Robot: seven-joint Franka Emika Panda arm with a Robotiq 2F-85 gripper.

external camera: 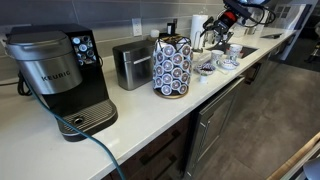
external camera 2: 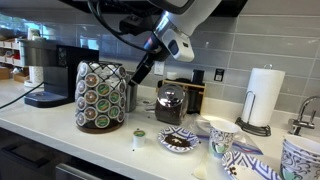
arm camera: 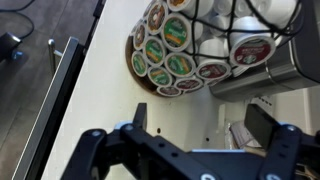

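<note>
A wire carousel (external camera 2: 103, 98) filled with coffee pods stands on the counter; its pods (arm camera: 180, 65) fill the upper part of the wrist view. One loose pod (external camera 2: 138, 139) with a green label sits apart on the counter, right of the carousel. My gripper is open with nothing between its fingers. In exterior view 2 the gripper (external camera 2: 143, 70) hangs above the counter, close to the carousel's right side. A black and silver Keurig coffee maker (external camera: 62, 80) is at the near left, with no gripper near it.
A steel box (external camera: 134, 64) stands against the wall behind the carousel. Patterned bowls (external camera 2: 179, 139), cups (external camera 2: 222, 135) and a paper towel roll (external camera 2: 262, 95) stand to the right. Bare counter (external camera: 135, 130) lies in front of the carousel, ending at the front edge.
</note>
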